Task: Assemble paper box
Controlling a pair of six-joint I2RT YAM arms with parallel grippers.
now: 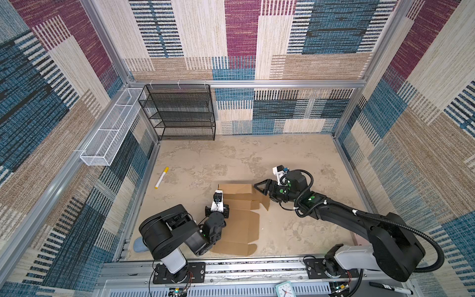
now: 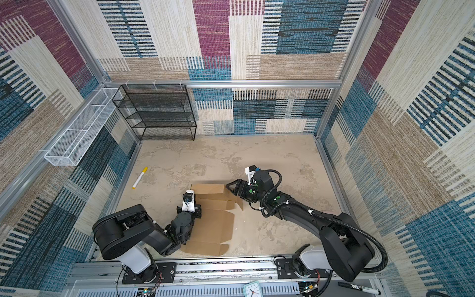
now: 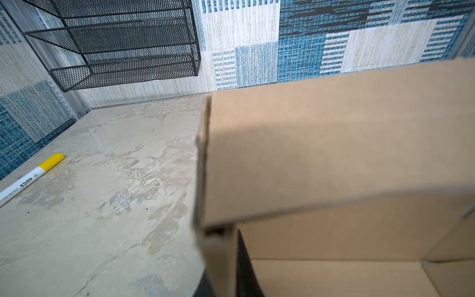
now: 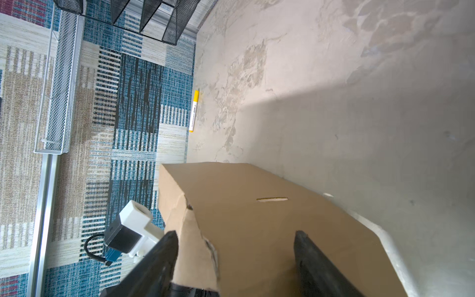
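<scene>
The brown cardboard box (image 1: 239, 225) is partly folded, its far end raised and the rest flat toward the front edge. In the left wrist view a bent top flap (image 3: 336, 148) covers much of the box's inside. My left gripper is shut at the box's left side, a thin cardboard strip showing between its dark fingers. At the far right corner, my right gripper stands open, box wall (image 4: 277, 222) and flap edge between its fingers. Whether its pads touch the cardboard cannot be told.
A yellow-and-white marker (image 1: 161, 177) lies on the left of the table. A black mesh rack (image 1: 179, 112) hangs at the back left, and a white wire basket (image 1: 111, 128) on the left wall. The table behind the box is clear.
</scene>
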